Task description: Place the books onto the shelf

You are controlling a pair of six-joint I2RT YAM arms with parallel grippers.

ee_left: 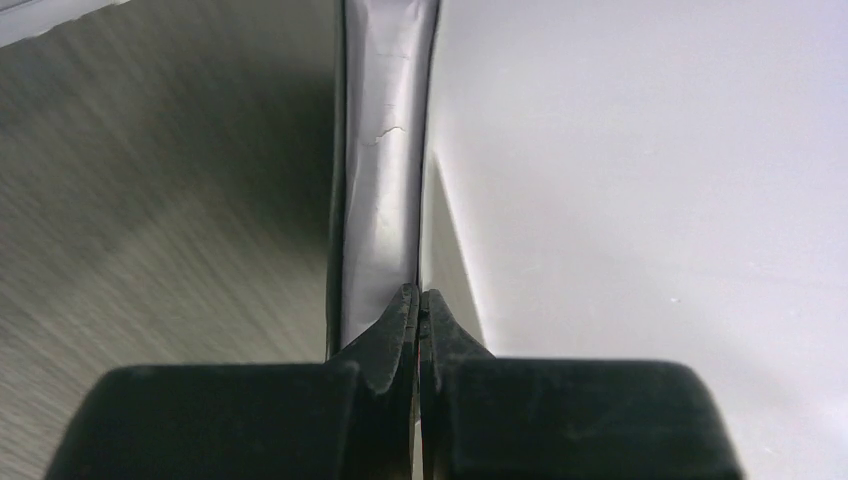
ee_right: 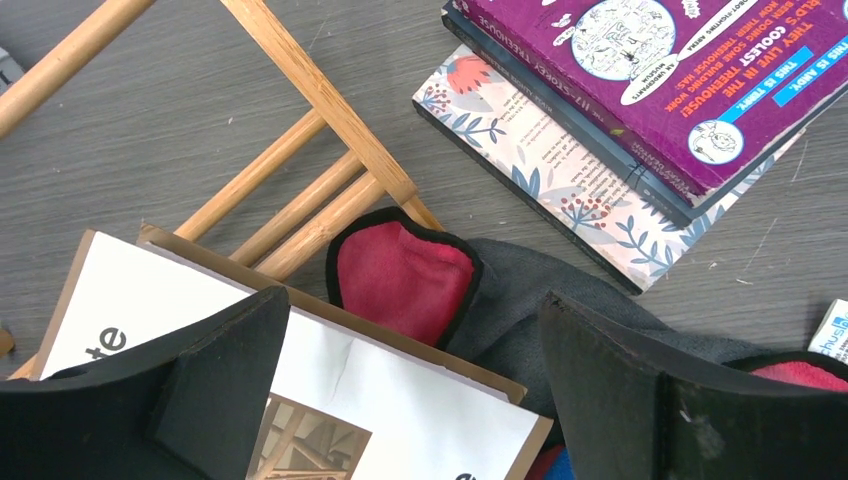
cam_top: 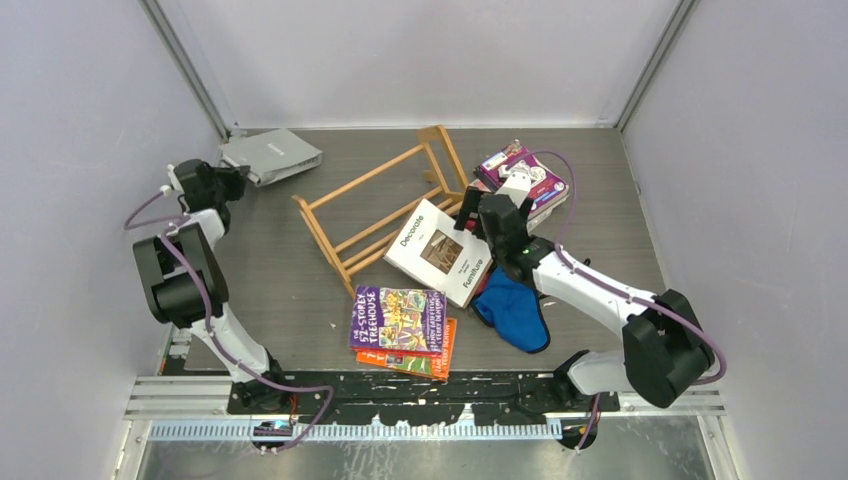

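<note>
A grey file (cam_top: 270, 155) lies at the back left. My left gripper (cam_top: 243, 172) is at its near-left corner, shut; in the left wrist view its tips (ee_left: 420, 300) meet at the file's spine (ee_left: 380, 170), and I cannot tell if anything thin is between them. My right gripper is open above the white Decorate book (cam_top: 435, 250). A purple book (cam_top: 398, 318) lies on an orange book (cam_top: 400, 365) at the front. At the back right, a purple book (ee_right: 660, 70) tops a stack over a floral book (ee_right: 530, 150).
A wooden rack (cam_top: 370, 175) lies across the middle. A blue cloth mitt (cam_top: 510, 315) lies right of the Decorate book. Floor is clear at the left, between the file and the front books.
</note>
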